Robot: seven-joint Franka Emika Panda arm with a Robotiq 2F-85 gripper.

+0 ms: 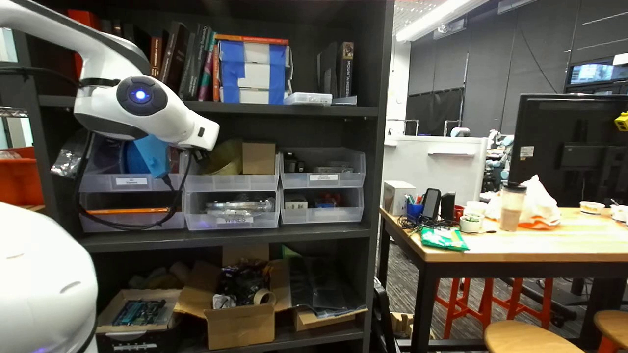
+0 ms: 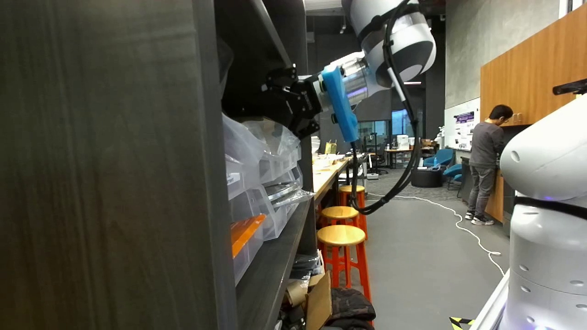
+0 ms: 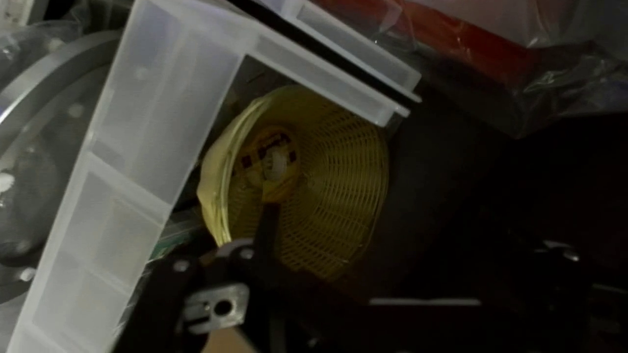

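My gripper is open, its dark fingers spread apart above the upper clear bins in the second exterior view. Nothing shows between them. A yellow woven basket lies tipped on its side in a clear plastic bin, its mouth toward the left in the wrist view. Inside the basket is a small item with a yellow-orange label. One dark finger overlaps the basket in the wrist image; whether they touch I cannot tell. In the first exterior view the basket shows beside a cardboard box, and the arm mostly hides the gripper.
Clear bins fill the middle shelf in two tiers. The upper shelf board runs above, carrying books and a blue-and-white stack. Cardboard boxes sit lower down. A wooden table stands at right.
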